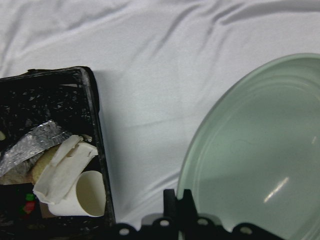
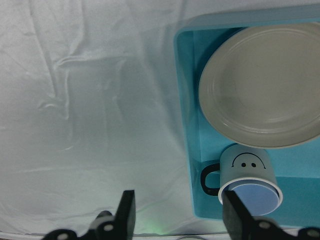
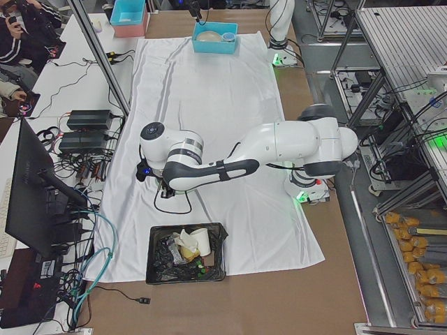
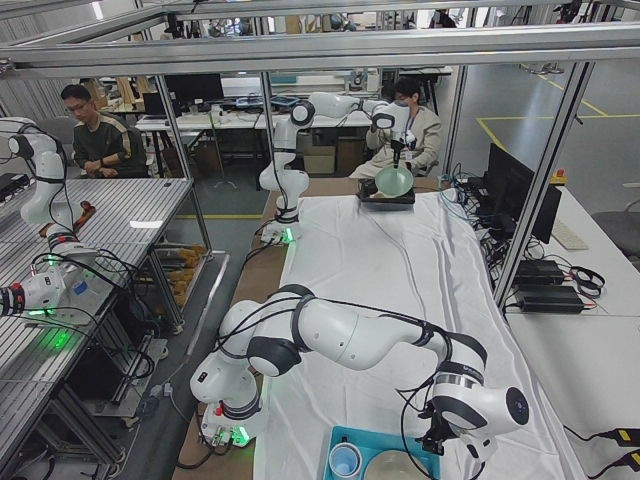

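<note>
A pale green plate (image 1: pixel 255 150) fills the right of the left wrist view; my left gripper is shut on its rim. The camera right view shows the plate (image 4: pixel 394 182) hanging near the black bin (image 3: pixel 157 272), which holds crumpled foil (image 1: pixel 32 145), white paper, a paper cup (image 1: pixel 85 200) and food scraps. My right gripper is open above the edge of a blue tray (image 2: pixel 186 125) holding a beige plate (image 2: pixel 257 85) and a smiley mug (image 2: pixel 245 160).
A white cloth (image 3: pixel 209 91) covers the table, largely clear between bin and tray. Monitor, cables and black boxes line the left side. A metal bench (image 3: pixel 398 63) stands to the right, and people sit nearby.
</note>
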